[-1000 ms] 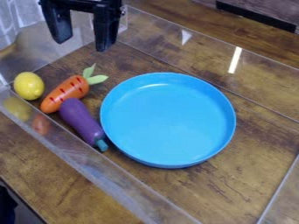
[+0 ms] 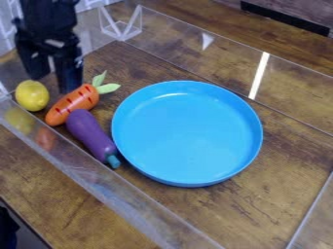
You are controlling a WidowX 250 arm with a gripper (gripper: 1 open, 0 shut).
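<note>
My dark, motion-blurred gripper [image 2: 51, 68] hangs at the upper left, open, its fingers just above a yellow lemon [image 2: 33, 95] and the leafy end of an orange carrot [image 2: 73, 103]. A purple eggplant [image 2: 92, 135] lies below the carrot, beside a large blue round plate [image 2: 186, 132] in the middle.
Transparent walls enclose the wooden surface [image 2: 260, 204], with one running diagonally along the lower left near the vegetables. Bare wood lies at the right and behind the plate.
My gripper has moved left and down from the upper middle-left toward the lemon. The vegetables and plate have not moved.
</note>
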